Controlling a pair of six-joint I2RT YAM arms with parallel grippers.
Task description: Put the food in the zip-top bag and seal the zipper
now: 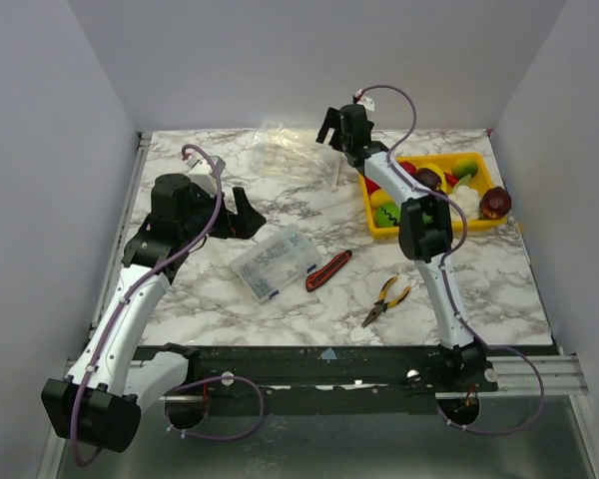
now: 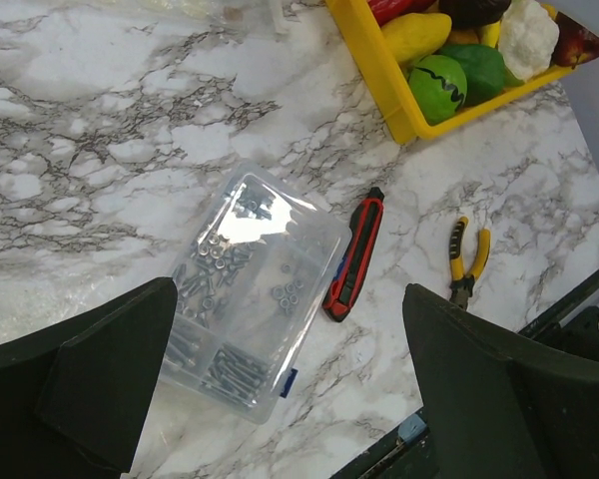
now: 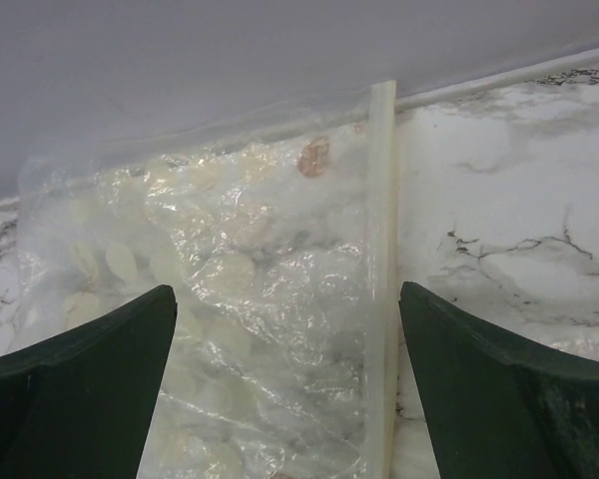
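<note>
A clear zip top bag [image 1: 290, 155] [image 3: 220, 289] lies flat at the back middle, its pale zipper strip [image 3: 381, 200] along the right side. My right gripper [image 1: 332, 130] is open just above it, fingers either side near the strip. The yellow bin [image 1: 384, 231] [image 2: 401, 118] holds plastic food: peppers, a green ball [image 2: 439, 92], a white piece [image 2: 527, 40] and others. My left gripper [image 1: 242, 210] hangs open at the left, over the area beside the parts box.
A clear box of screws and nuts [image 1: 275, 264], a red utility knife [image 1: 327, 269] and yellow-handled pliers [image 1: 386, 299] lie at front middle and right. Another clear plastic item [image 2: 40, 314] shows at the left. Walls bound the back and sides.
</note>
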